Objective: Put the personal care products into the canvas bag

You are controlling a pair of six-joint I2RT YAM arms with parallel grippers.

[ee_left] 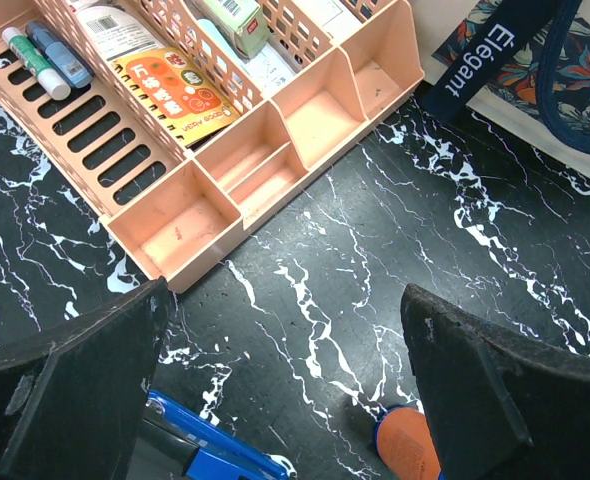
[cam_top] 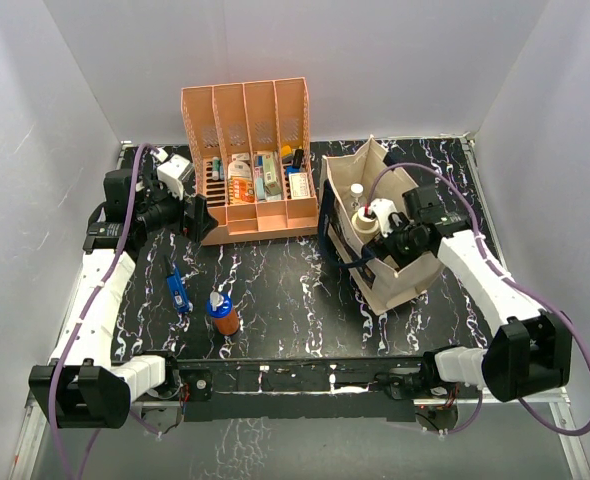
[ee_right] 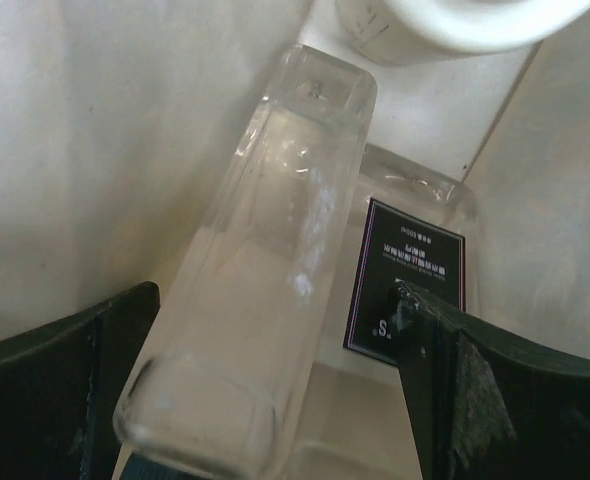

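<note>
The canvas bag (cam_top: 405,275) stands open at the right, with white bottles (cam_top: 357,195) inside. My right gripper is down inside it, open around a clear rectangular bottle (ee_right: 265,260); a second clear bottle with a black label (ee_right: 405,270) lies beside that, below a white container (ee_right: 445,20). My left gripper hangs open at the left, nothing between its fingers, above a blue item (ee_left: 215,450).
A peach organizer (cam_top: 260,220) at the back holds tubes, packets and boxes. An orange bottle with a blue cap (cam_top: 223,315) stands at front left. The table's middle (cam_top: 275,290) is clear.
</note>
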